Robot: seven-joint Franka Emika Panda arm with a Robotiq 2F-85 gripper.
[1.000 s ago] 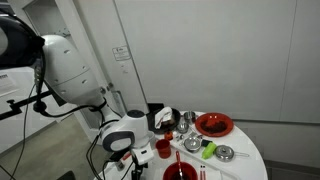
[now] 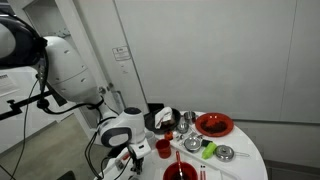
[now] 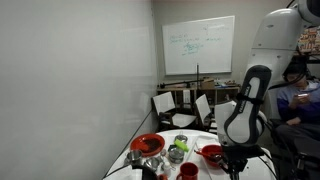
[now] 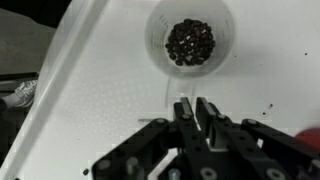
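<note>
A white cup [image 4: 160, 52] with dark beans [image 4: 190, 42] inside stands in front of the fingertips in the wrist view. Its pale handle [image 4: 178, 88] points toward my gripper. The two fingers are close together, with a narrow gap between them and nothing clearly held there. Whether the handle's end reaches into that gap cannot be made out. In exterior view 1 my gripper [image 2: 139, 153] is low at the table's near left side, and the cup is not distinguishable there.
A red bowl [image 2: 181, 172], a red mug [image 2: 163, 148], a red plate [image 2: 214, 124], metal pans [image 2: 225, 153] and a green item [image 2: 209, 150] crowd the white table [image 2: 247, 166]. Under the cup is a white surface [image 4: 110, 80] with a raised edge.
The gripper has shifted slightly up and to the left in exterior view 1, and its dark finger part shows more clearly. The other tableware has stayed in place.
</note>
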